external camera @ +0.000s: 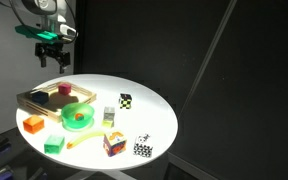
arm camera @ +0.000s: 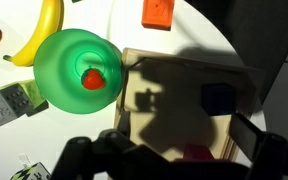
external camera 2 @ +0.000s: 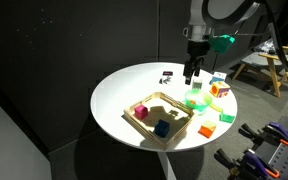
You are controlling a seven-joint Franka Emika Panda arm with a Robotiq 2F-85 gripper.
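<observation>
High above the wooden tray (external camera: 62,111), my gripper (external camera: 53,66) hangs open with nothing between its fingers. From the wrist view, its dark fingers (arm camera: 114,158) stand wide apart over the tray. A dark blue block (external camera 2: 162,129) and a red-pink block (external camera 2: 140,111) lie inside the tray, near opposite ends. Beside the tray sits a green bowl (arm camera: 51,84) with a small red object (arm camera: 92,79) in it. The pink block is partly hidden by the gripper in the wrist view.
An orange block (external camera: 33,124), a green block (external camera: 54,145), a yellow banana (external camera: 85,140), a colourful cube (external camera: 115,144) and a checkered block (external camera: 143,149) stand along the front. A grey block (external camera: 109,115) and a patterned cube (external camera: 125,101) sit farther back. Bare white table (external camera: 159,115) lies at right.
</observation>
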